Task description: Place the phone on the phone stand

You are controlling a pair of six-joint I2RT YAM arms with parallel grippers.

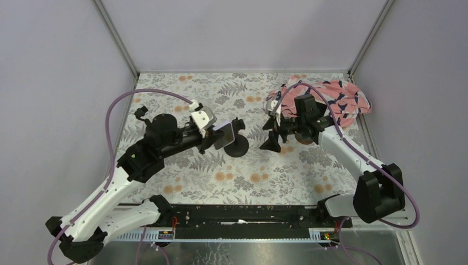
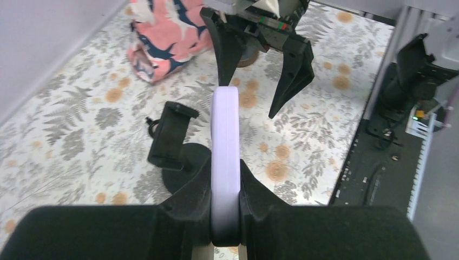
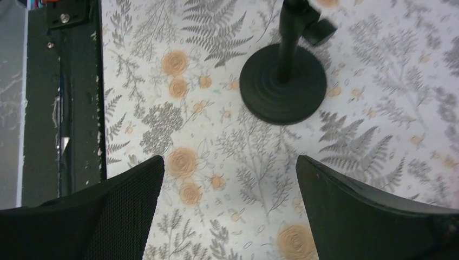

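Observation:
My left gripper (image 1: pixel 209 135) is shut on a phone (image 1: pixel 224 134), which shows as a pale lilac edge (image 2: pixel 225 146) upright between the fingers in the left wrist view. Just right of it in the top view is a black phone stand (image 1: pixel 237 145) with a round base; the held phone is in front of it in the left wrist view. My right gripper (image 1: pixel 271 136) stands open to the right of that stand, nothing between its fingers.
A pink patterned cloth (image 1: pixel 342 96) lies at the back right, with a dark round object (image 1: pixel 303 138) partly under the right arm. A second black stand (image 1: pixel 141 114) is at the left, largely hidden by the left arm. The front middle of the table is clear.

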